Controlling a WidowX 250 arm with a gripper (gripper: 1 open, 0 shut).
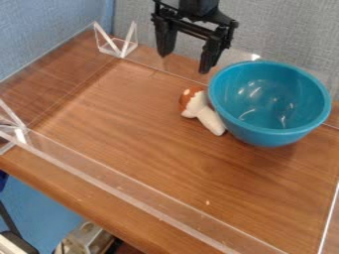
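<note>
My black gripper [188, 45] hangs at the top centre over the back of the wooden table, its two fingers apart and pointing down, with nothing between them. Below it and to the right stands a teal bowl [269, 102], which looks empty. A small orange and white soft toy [199, 109] lies on the table against the bowl's left side.
The wooden table [113, 119] is mostly clear on the left and front. Clear plastic edging and clear brackets [115, 42] line its borders. A grey wall stands behind.
</note>
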